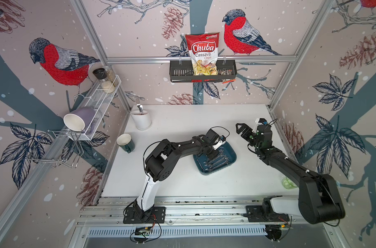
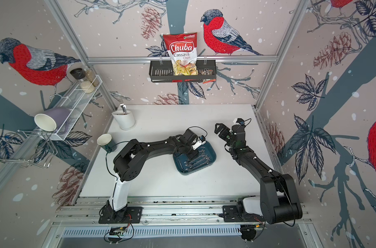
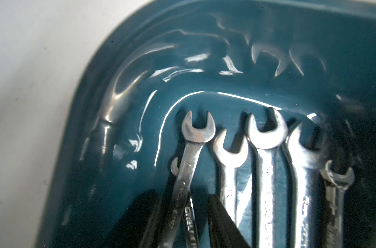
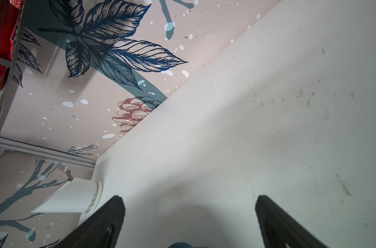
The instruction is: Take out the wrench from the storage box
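Observation:
The dark teal storage box point(image 1: 230, 162) holds several silver open-ended wrenches on the table. My left gripper point(image 1: 212, 153) is lowered inside it among them. In the left wrist view its open fingers point(image 3: 221, 225) straddle the shaft of a wrench point(image 3: 179, 194) lying over another at the end of the row; whether they touch it is unclear. My right gripper point(image 1: 242, 129) hangs open and empty above the table to the right of the box.
A mug point(image 1: 126, 142) and a white utensil holder point(image 1: 141, 120) stand at the left of the table point(image 1: 171, 117). A green object point(image 1: 287, 183) is at the front right. The back of the table is clear.

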